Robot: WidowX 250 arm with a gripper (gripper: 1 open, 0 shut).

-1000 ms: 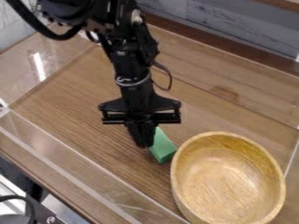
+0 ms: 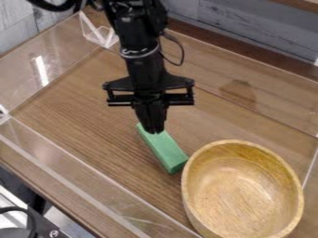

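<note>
My black gripper (image 2: 152, 126) points down just above the far end of a green rectangular block (image 2: 166, 152) lying flat on the wooden table. Its fingertips look shut, with nothing visible between them. Whether the tips touch the block's end cannot be told from this view. To the right of the block, close beside it, stands a large empty beige bowl (image 2: 241, 193).
The wooden table (image 2: 74, 121) is mostly clear to the left and behind. Clear panels or edges run along the left side. A pale wall (image 2: 243, 33) stands at the back. Dark cables lie at the lower left corner.
The gripper has moved up the view, away from the near edge, and slightly left, uncovering more of the green block. The block and bowl look unmoved.
</note>
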